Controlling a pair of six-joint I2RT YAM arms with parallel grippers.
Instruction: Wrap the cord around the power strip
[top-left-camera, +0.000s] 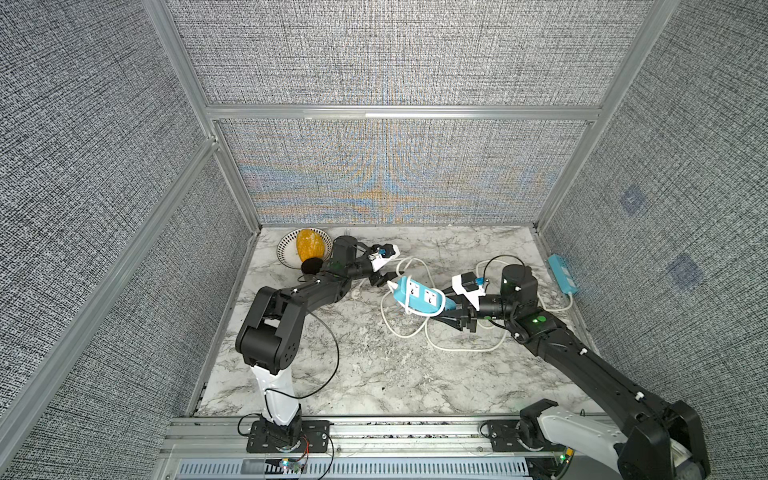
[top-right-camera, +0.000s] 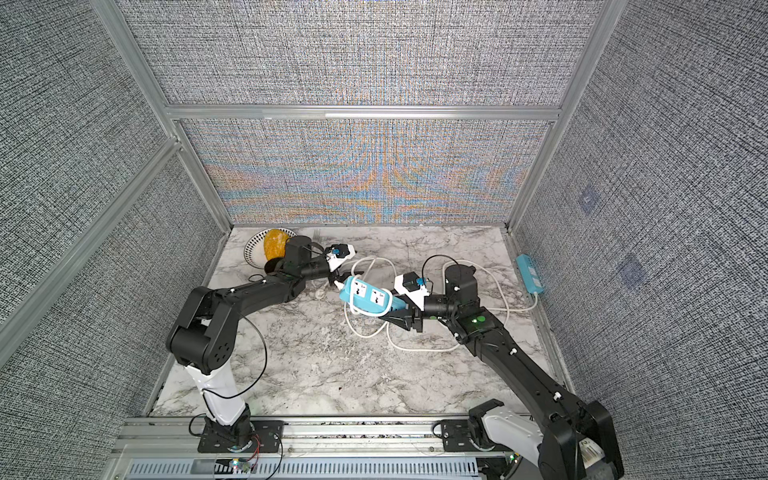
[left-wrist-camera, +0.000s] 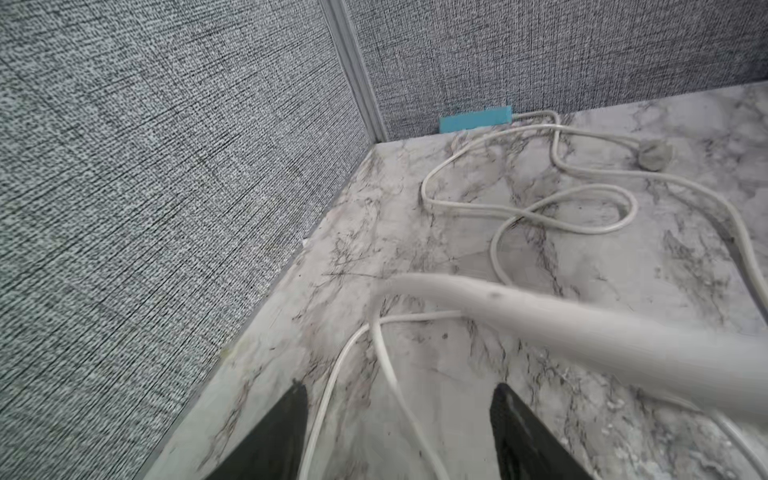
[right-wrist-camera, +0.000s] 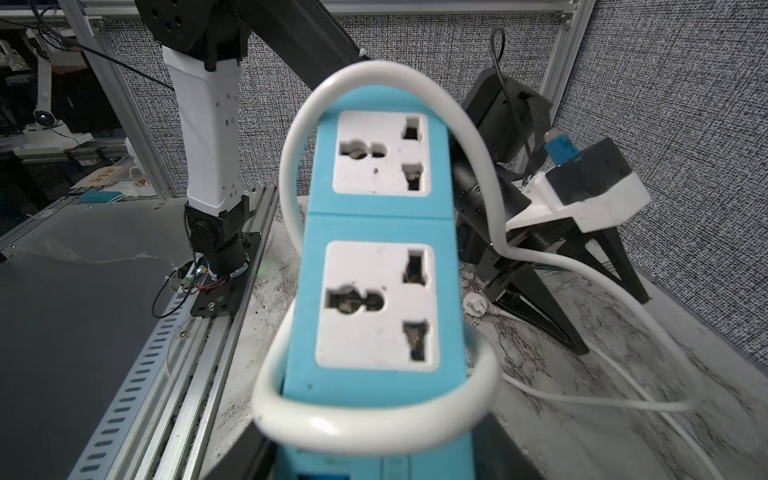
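Note:
The blue power strip is held up off the table, its white sockets facing up. My right gripper is shut on its near end. White cord crosses the front of the strip near that gripper and loops past its far end, then trails toward the left arm. My left gripper stands open just beyond the strip's far end. In the left wrist view, thick blurred cord passes close to the camera, and a thinner run shows between the open fingers; no grip on it shows.
Slack cord lies in loops on the marble table beneath the strip. A second blue strip rests by the right wall with its own cord. At the back left sits a basket holding an orange item. The front table is clear.

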